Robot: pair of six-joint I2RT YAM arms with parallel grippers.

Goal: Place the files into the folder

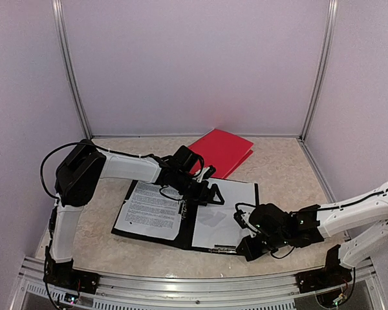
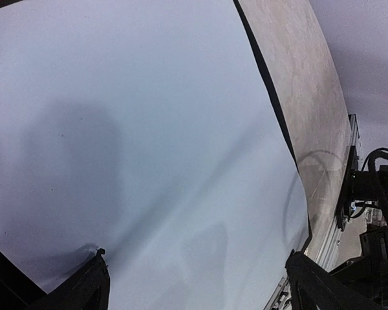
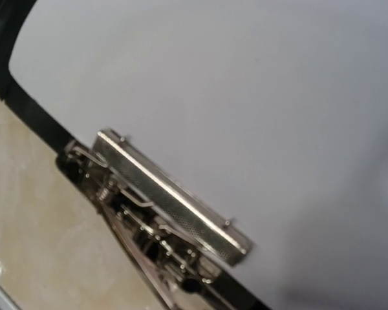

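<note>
An open black folder [image 1: 186, 236] lies on the table, a printed sheet [image 1: 145, 213] on its left half and a blank white sheet [image 1: 223, 226] on its right, with a metal clip [image 3: 171, 197] along the near edge. My left gripper [image 1: 210, 194] is open above the right half, empty between its fingertips. My right gripper [image 1: 244, 236] is low at the folder's near right part, shut, with nothing visible between its fingers in the top view; the right wrist view shows no fingers.
A red folder [image 1: 216, 152] lies behind the black one. Bare table [image 1: 291, 168] is clear at the back right. Walls border the sides and back; a metal rail runs along the front.
</note>
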